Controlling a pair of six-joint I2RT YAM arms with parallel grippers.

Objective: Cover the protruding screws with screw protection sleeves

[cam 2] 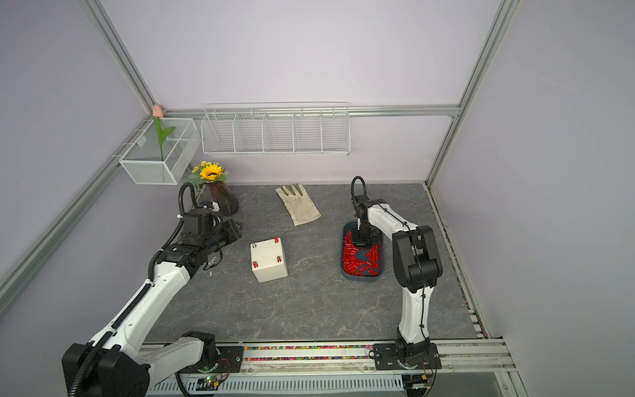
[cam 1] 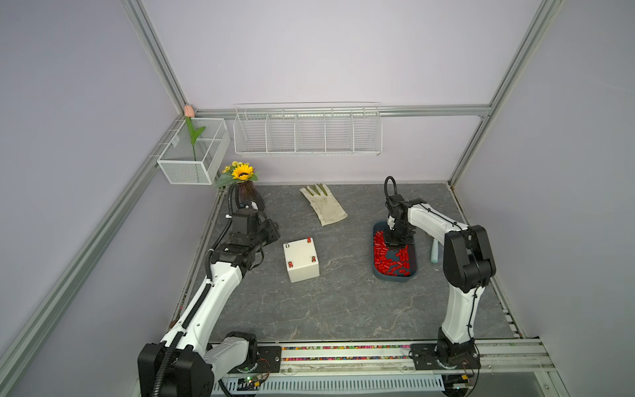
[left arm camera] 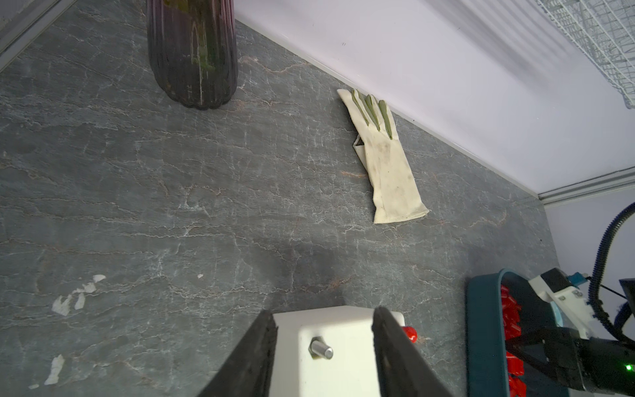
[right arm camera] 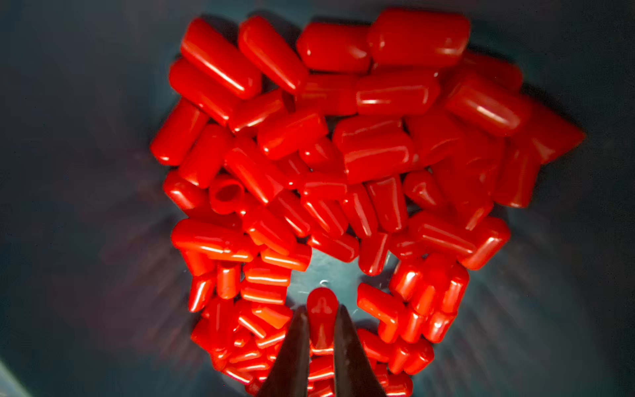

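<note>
A white block (cam 1: 301,258) stands mid-table, left of centre. One bare metal screw (left arm camera: 322,348) sticks up from its top; red sleeves (cam 1: 309,240) show at its other corners. My left gripper hangs above and behind the block, fingers apart with empty space between them. On the right, a dark blue-green tray (cam 2: 362,278) holds many loose red sleeves (right arm camera: 390,92). Down inside this tray, my right gripper is shut on one red sleeve (right arm camera: 322,309), its rounded end facing away from the fingers.
A pale glove (cam 1: 324,204) lies at the back of the table. At the back left stands a dark vase (left arm camera: 191,56) with sunflowers. A light-coloured handle (cam 1: 434,250) lies right of the tray. Bare tabletop separates block and tray.
</note>
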